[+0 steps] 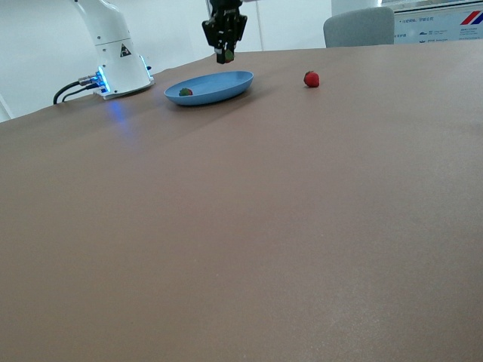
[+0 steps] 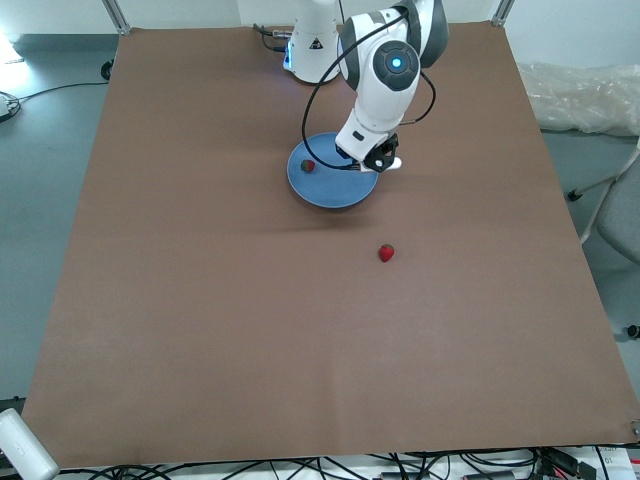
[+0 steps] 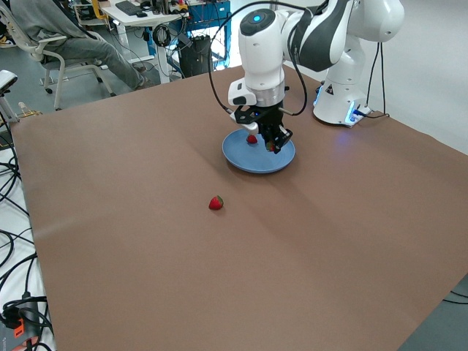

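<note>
My black gripper [image 1: 225,53] hangs just above the right part of the blue plate [image 3: 241,153], shut on a small strawberry [image 1: 229,57] whose leafy top shows at the fingertips in the top and right views. Another strawberry [image 2: 308,166] lies on the plate. A red strawberry [image 2: 386,253] sits alone on the brown table, toward the camera from the plate in the left view. In the left view the arm's housing hides the gripper's fingers.
The arm's white base [image 3: 338,102] stands behind the plate, with cables. Most of the brown tabletop [image 2: 300,340] is bare. Cables line the table's near edge in the left view, and a chair [image 2: 625,210] stands beside it.
</note>
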